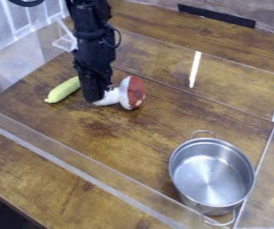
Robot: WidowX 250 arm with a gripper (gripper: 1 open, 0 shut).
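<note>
The black gripper [98, 94] is down at the table in the upper left, between a yellow-green elongated object [62, 89] and a white mushroom-like object [132, 93] with a red-brown top. Its fingertips are at or just over the left end of the white object's stem, partly covering it. Whether anything is between the fingers cannot be seen clearly.
A steel pot [211, 174] stands at the lower right. A thin white stick [194, 70] lies at the upper right. The wooden table [104, 161] is clear in the middle and lower left, with transparent edging around it.
</note>
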